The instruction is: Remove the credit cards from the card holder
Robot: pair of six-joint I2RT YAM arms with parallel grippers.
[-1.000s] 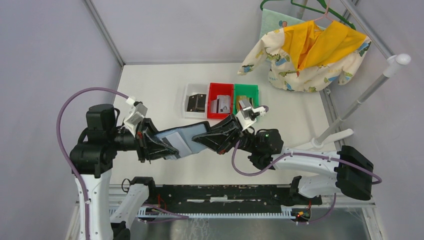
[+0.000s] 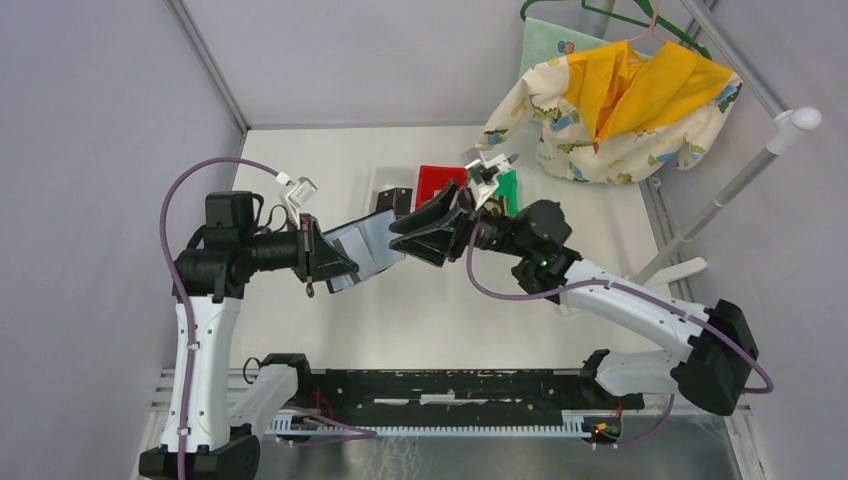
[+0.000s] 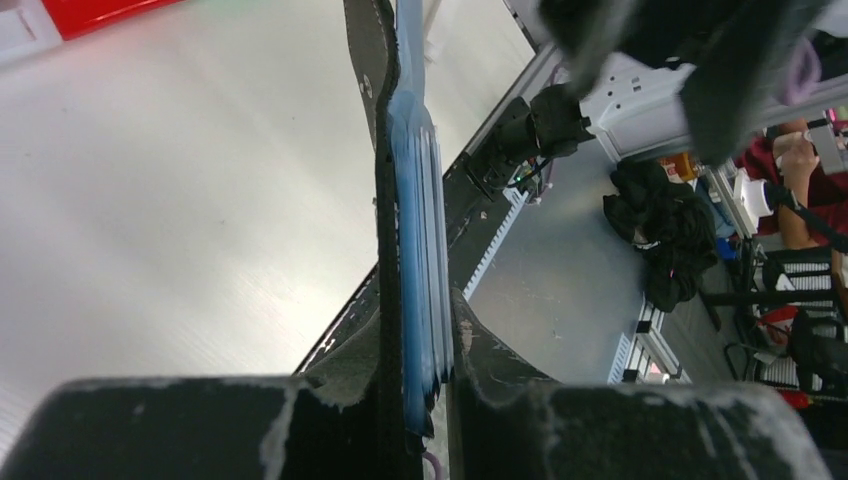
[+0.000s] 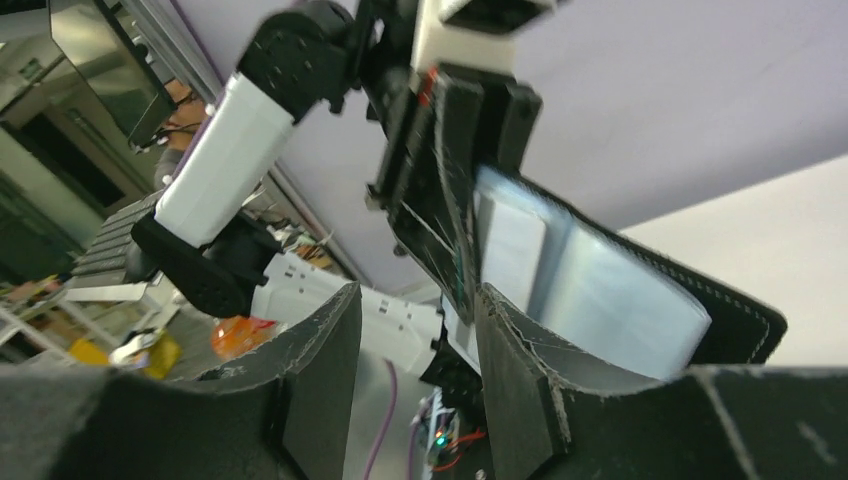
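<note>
My left gripper (image 2: pixel 350 275) is shut on the card holder (image 2: pixel 375 245), a dark cover with bluish clear sleeves inside. In the left wrist view the card holder (image 3: pixel 418 200) stands edge-on between the fingers, its sleeves stacked beside the dark cover. My right gripper (image 2: pixel 395 240) is partly open, close to the holder's right end in the top view. Between its fingers nothing shows in the right wrist view. There the holder (image 4: pixel 600 290) lies beyond the fingertips, its whitish sleeves facing the camera. Whether cards sit in the sleeves cannot be made out.
At the back stand a red bin (image 2: pixel 440 178) and a green bin (image 2: pixel 508 185), partly behind my right gripper, and a clear bin with a dark item (image 2: pixel 395 200) in it. Clothes (image 2: pixel 620 110) hang at the back right. The front of the white table (image 2: pixel 440 330) is clear.
A second ago my right gripper was at the holder's edge; it is now apart. The left gripper has shifted right and up with the holder, which has turned.
</note>
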